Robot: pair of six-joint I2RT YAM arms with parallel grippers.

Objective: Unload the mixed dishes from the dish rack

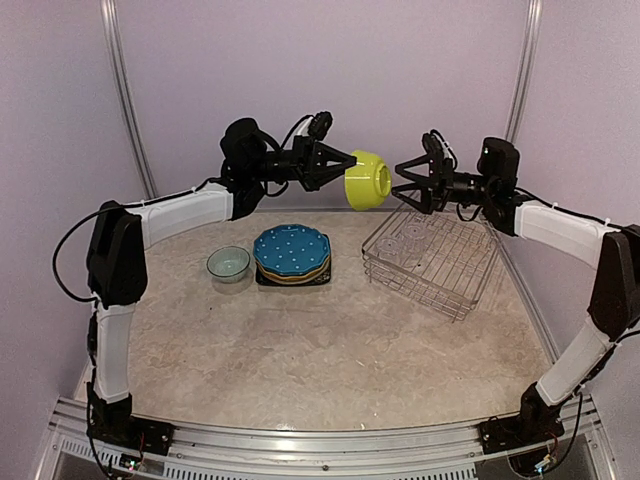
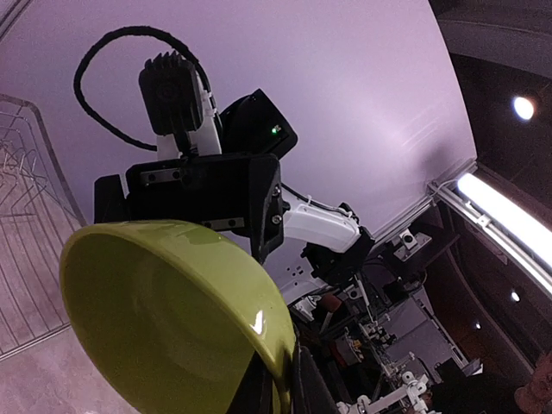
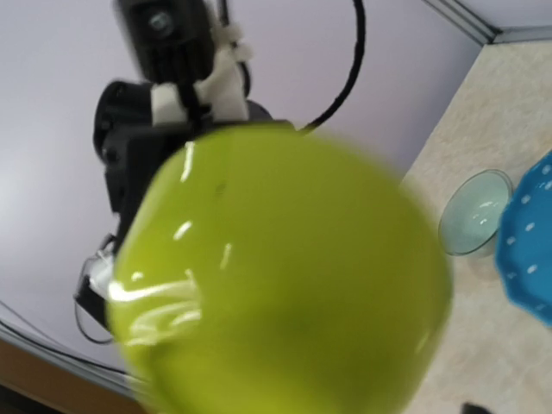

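A yellow-green bowl (image 1: 368,182) hangs tilted in the air between the two arms, at the top view's upper middle. My left gripper (image 1: 350,160) is shut on its rim; in the left wrist view its dark fingers (image 2: 309,390) pinch the edge. Just right of the bowl, my right gripper (image 1: 396,178) stands open, fingers spread and apart from it. The wire dish rack (image 1: 460,268) stands below the right arm, with clear glasses (image 1: 412,236) inside. In the right wrist view the bowl (image 3: 285,276) is blurred and hides much of the left gripper.
On the table's left half are a stack of plates topped by a blue dotted one (image 1: 291,249) and a small clear bowl (image 1: 229,263) beside it. The front and middle of the marbled table (image 1: 300,370) are free.
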